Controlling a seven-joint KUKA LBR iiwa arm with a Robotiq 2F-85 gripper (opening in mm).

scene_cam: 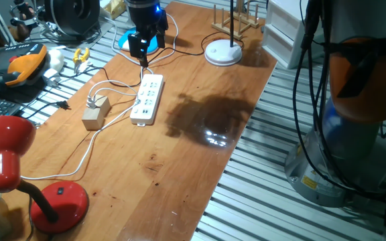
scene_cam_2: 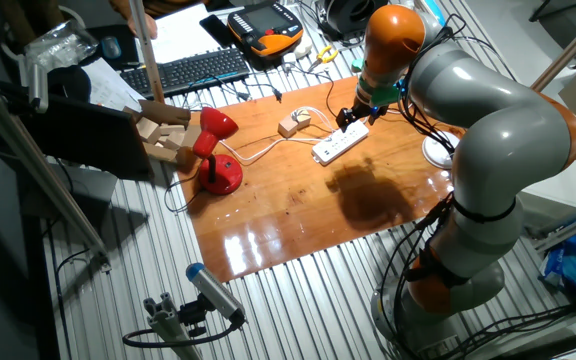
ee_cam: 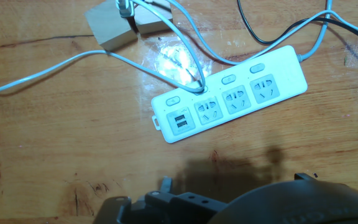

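A white power strip point(ee_cam: 229, 93) lies on the wooden table, its several sockets and two USB ports facing up. Beside it sits a wooden block point(scene_cam: 96, 114) with a white plug point(ee_cam: 126, 7) at its top. White cable point(ee_cam: 82, 55) runs from there across the table and loops to the strip's edge; whether it joins the strip there cannot be told. My black gripper point(scene_cam: 143, 61) hangs above the far end of the strip in exterior view 1. Only its dark body shows along the bottom of the wrist view, and whether the gripper is open or shut is unclear.
A red lamp point(scene_cam: 59, 204) stands at the near left and a white lamp base point(scene_cam: 223, 53) at the far right. A wooden peg rack point(scene_cam: 236, 25) and white drawers point(scene_cam: 283, 37) stand behind. The table's middle is clear, with the arm's shadow on it.
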